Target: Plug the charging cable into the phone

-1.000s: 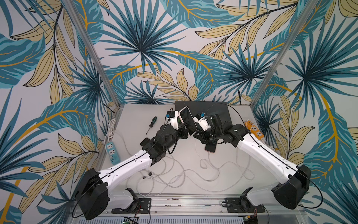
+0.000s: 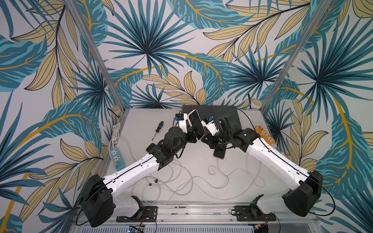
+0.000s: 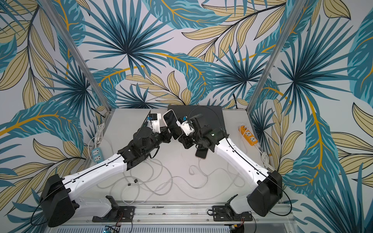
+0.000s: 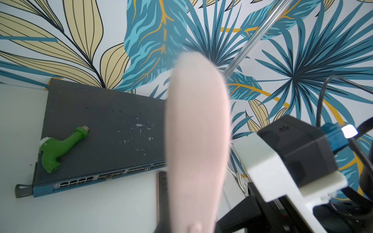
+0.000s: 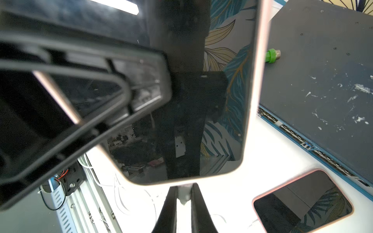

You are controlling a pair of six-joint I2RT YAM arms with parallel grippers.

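Observation:
A phone with a pale pink frame [image 2: 196, 122] [image 5: 194, 116] is held up over the table's middle by my left gripper [image 2: 192, 130], shut on it. In the left wrist view its blurred pink edge [image 4: 196, 139] fills the centre. My right gripper is shut on the white cable plug [image 5: 183, 192] at the phone's bottom edge; I cannot tell whether the plug is inside the port or only against it. A thin white cable [image 2: 209, 170] hangs and loops over the table.
A dark switch [image 4: 101, 116] lies at the back with a green fitting [image 4: 60, 149] on it. A second phone [image 5: 303, 198] lies in front of it. A screwdriver [image 2: 158, 128] is at left; power strips [image 2: 115, 157] [image 3: 247, 134] stand at both sides.
My left gripper and the phone have shifted slightly up in the top left view. The right gripper looks almost still.

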